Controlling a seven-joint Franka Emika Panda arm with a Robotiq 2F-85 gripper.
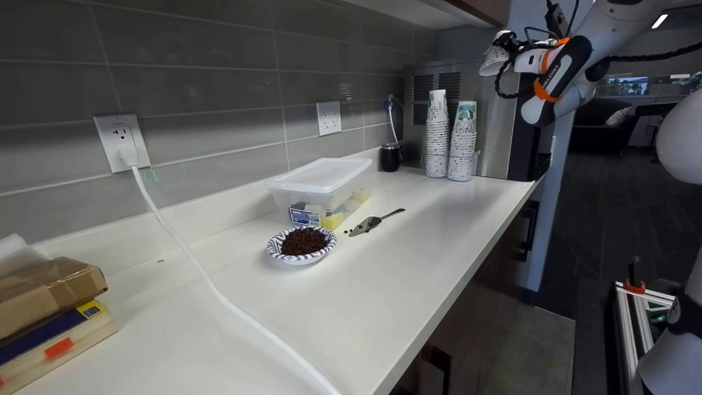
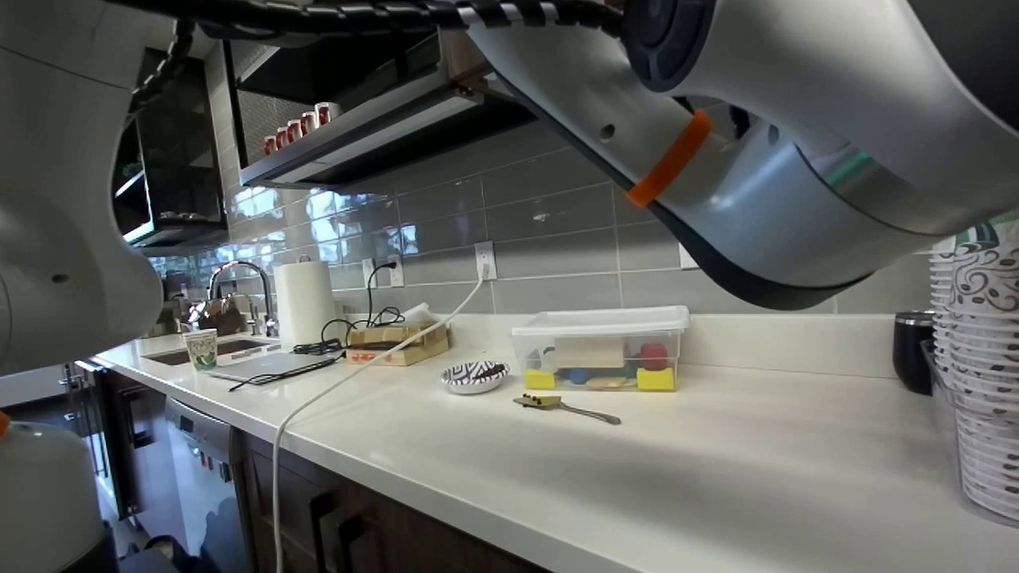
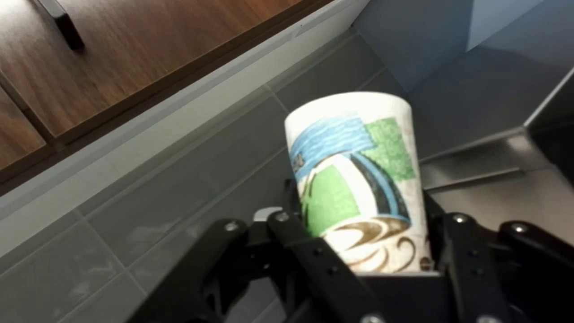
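Observation:
A paper cup with a blue, green and brown print fills the middle of the wrist view. My gripper is shut on it, a black finger along one side and the other finger partly hidden at the opposite side. In exterior view 1 the same cup hangs tilted from the gripper, high above the counter near the steel appliance. Two tall stacks of similar cups, the left stack and the right stack, stand below. The gripper is out of sight in exterior view 2; the arm crosses its top.
On the counter sit a patterned bowl of dark brown bits, a metal server and a lidded clear bin. A black tumbler stands by the wall. A white cable crosses the front. Wooden cabinets hang overhead.

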